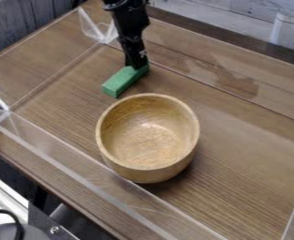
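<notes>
A green block (122,82) lies at a slant on the wooden table, upper middle of the view. My black gripper (136,60) reaches down from the top and sits at the block's upper end; it looks shut, though whether it touches the block is unclear. A wooden bowl (147,138) stands below the block, apart from it.
The wooden table (237,141) is clear to the right and left. Clear plastic-like strips run along its left edge and near the top. A white object (291,33) is at the top right, beyond the table.
</notes>
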